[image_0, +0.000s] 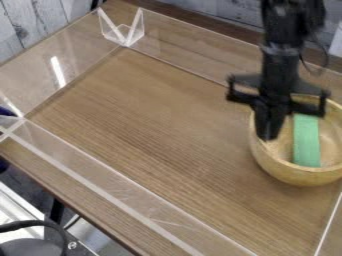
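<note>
A pale wooden bowl (294, 172) sits at the right of the table, with a green oblong object (306, 143) inside it. My black gripper (267, 130) is blurred, over the left part of the bowl and above its rim. It looks shut, with nothing visible between its fingers, though the blur hides detail.
A wooden table (147, 160) fills most of the view, with clear strips along its edges. Its middle and left are free. A dark rounded object lies at the bottom left, off the tabletop. A wall runs along the back.
</note>
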